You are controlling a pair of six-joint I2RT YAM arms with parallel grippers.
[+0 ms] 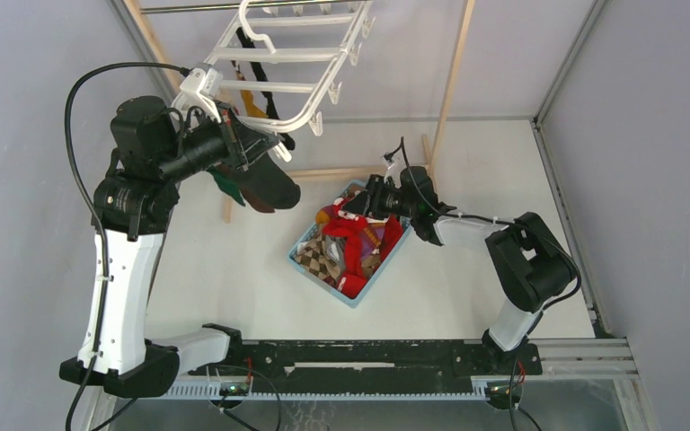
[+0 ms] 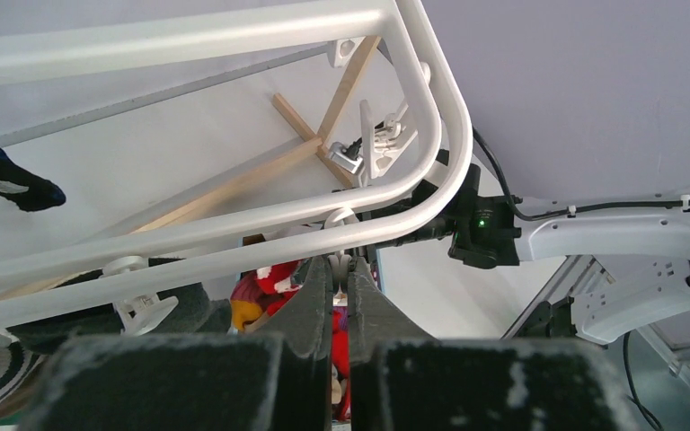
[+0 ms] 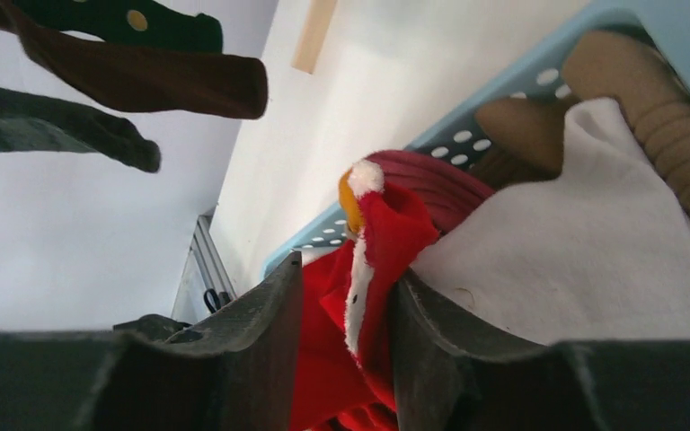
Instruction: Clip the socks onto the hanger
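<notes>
In the left wrist view, my left gripper is shut on a white clip [image 2: 342, 218] under the front bar of the white hanger [image 2: 234, 256]. Dark socks [image 1: 269, 184] hang from the hanger just below and beside that gripper. Low over the bin, my right gripper stands open, its fingers on either side of a raised fold of a red sock [image 3: 384, 233] with white trim. The sock rests loosely on the pile, not gripped. Other socks fill the blue bin [image 1: 352, 301], including a white one [image 3: 584, 242].
Empty clips [image 1: 314, 124] line the hanger's right side. More socks, dark and yellow [image 1: 256, 94], hang toward its back. Wooden bars [image 1: 449, 81] of a frame rise behind the bin. White table [image 1: 494, 269] around the bin is clear.
</notes>
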